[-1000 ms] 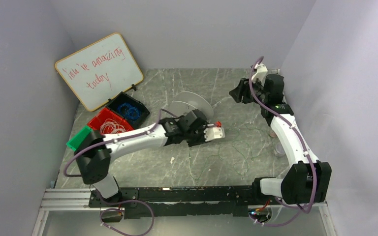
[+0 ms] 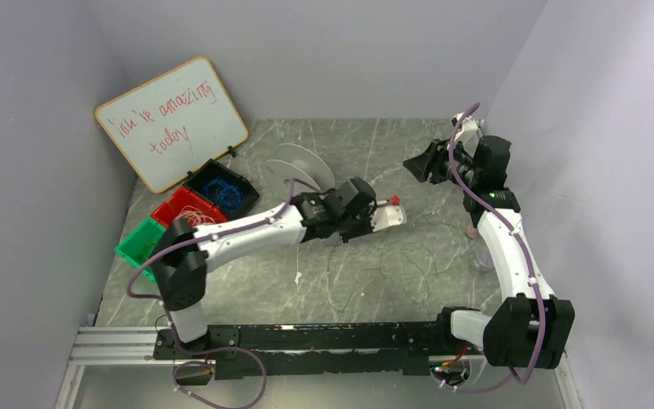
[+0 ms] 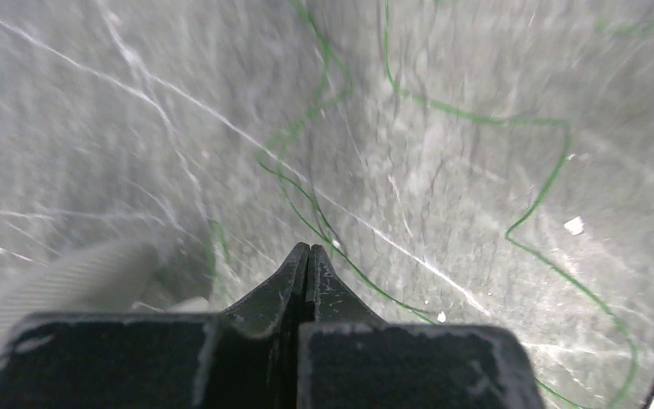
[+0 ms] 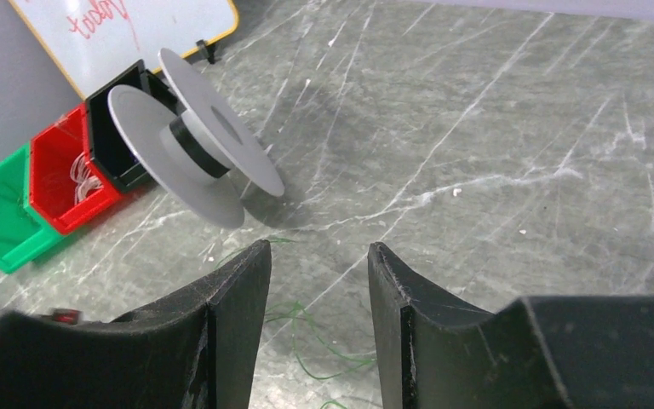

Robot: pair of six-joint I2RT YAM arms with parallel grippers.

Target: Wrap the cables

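Thin green cable (image 2: 426,273) lies in loose loops on the marble tabletop; the left wrist view shows it (image 3: 536,200) beneath my left gripper, whose fingertips meet with nothing clearly visible between them. That gripper (image 2: 345,230) is over the middle of the table, near a large pale grey spool (image 2: 306,156) with a dark hub (image 4: 196,149). My right gripper stands open and empty, raised at the right of the table, with the spool beyond it in its wrist view.
Green (image 2: 129,243), red (image 2: 174,209) and black (image 2: 238,192) bins at left hold cables. A whiteboard (image 2: 170,119) leans behind them. Clear marble lies at back centre; clear cups (image 2: 483,260) sit at the right edge.
My left gripper has moved slightly up in the top view, and the spool has shifted left. My right arm moved a little rightward.
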